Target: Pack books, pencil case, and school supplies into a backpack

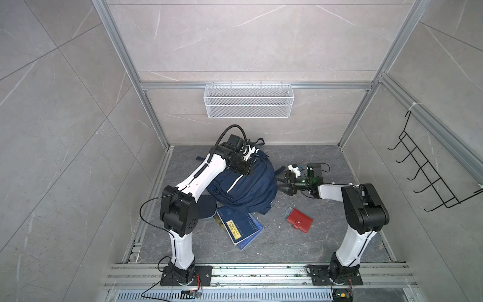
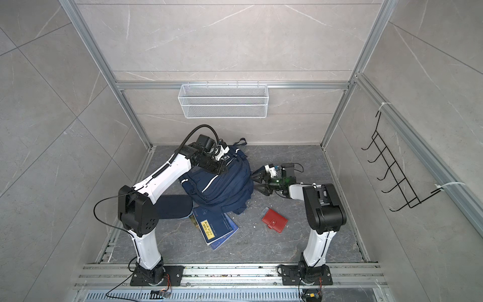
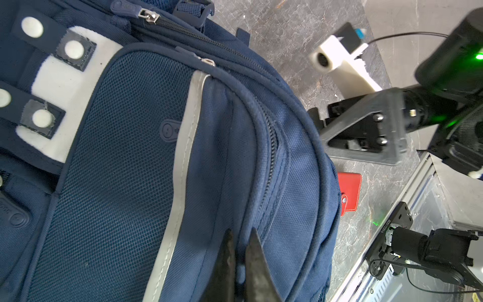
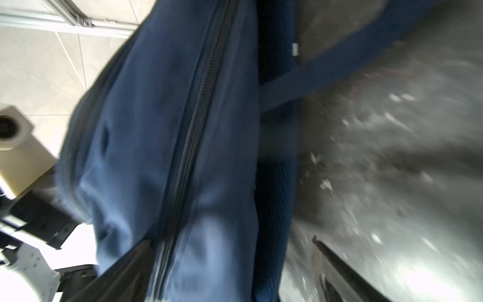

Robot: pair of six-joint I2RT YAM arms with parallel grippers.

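The navy backpack (image 1: pixel 241 193) (image 2: pixel 216 191) lies at the back middle. My left gripper is shut on its piped zipper edge (image 3: pixel 259 166), seen between the fingertips in the left wrist view. My right gripper (image 1: pixel 287 182) is open at the bag's right side, its blurred fingers either side of the side fabric's lower part in the right wrist view. Two blue books (image 1: pixel 235 225) (image 2: pixel 211 225), the top one with a yellow label, lie at the bag's front. A red wallet-like case (image 1: pixel 299 220) (image 2: pixel 274 220) lies front right.
A dark flat item (image 2: pixel 173 206) lies front left, partly behind the left arm. A white mesh basket (image 1: pixel 248 100) hangs on the back wall and a black hook rack (image 1: pixel 425 166) on the right wall. Bare floor (image 1: pixel 276 241) surrounds the red case.
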